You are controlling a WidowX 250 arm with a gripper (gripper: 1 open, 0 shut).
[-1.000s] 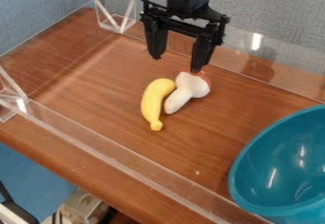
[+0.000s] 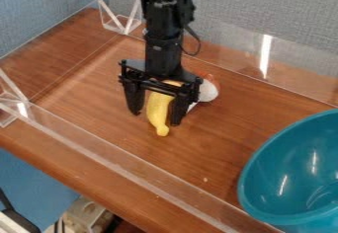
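My black gripper [image 2: 161, 97] is lowered over a yellow banana [image 2: 158, 120], its open fingers straddling it on either side near the wooden surface. A white object with a reddish end [image 2: 207, 91] lies just right of the gripper, partly hidden behind it. Whether the fingers touch the banana is unclear.
A teal bowl [image 2: 301, 186] fills the lower right. Clear plastic walls [image 2: 119, 163] run along the front and back of the wooden table [image 2: 66, 74]. Clear plastic brackets are at the left and back left. The left of the table is otherwise clear.
My gripper has come down from high at the back, moving left and forward onto the banana. The banana and the white object look unmoved.
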